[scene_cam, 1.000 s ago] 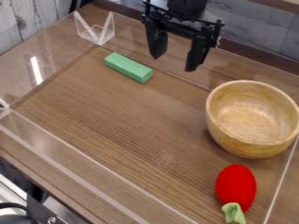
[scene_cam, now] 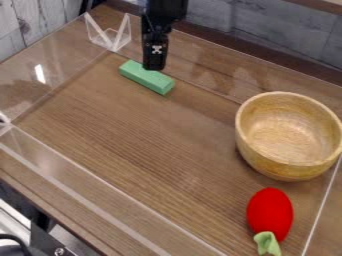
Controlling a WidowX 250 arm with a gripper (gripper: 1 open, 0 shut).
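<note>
My gripper (scene_cam: 155, 58) is at the top centre of the camera view, dark and narrow, just above a green block (scene_cam: 147, 77) lying on the wooden table (scene_cam: 134, 155). Whether its fingers are open or shut cannot be told.
A tan bowl (scene_cam: 285, 134) sits on the right. A red object with a green tip (scene_cam: 270, 215), like a strawberry, lies at the lower right. A clear wire-like object (scene_cam: 110, 32) is at the top left. The middle and lower left of the table are clear.
My gripper has moved left from above the right back of the table to over the green block, and looks narrower as it has turned. The objects are unmoved.
</note>
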